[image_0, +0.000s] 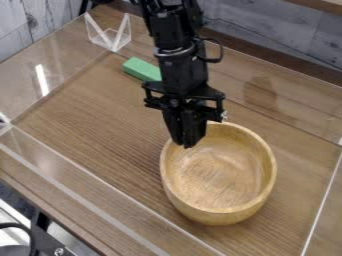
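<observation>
The black robot gripper (187, 135) hangs from the arm over the far-left rim of a beige oval bowl (221, 180). Its tips are dark and small, so whether it is open or shut, or holds anything, is unclear. The bowl's visible inside is empty. A green block (140, 67) lies behind the arm, to its left.
The wooden table (80, 140) is clear to the front left. A clear plastic object (110, 30) stands at the back left. Wooden back edge runs along the upper right. Dark cables sit at the bottom left corner.
</observation>
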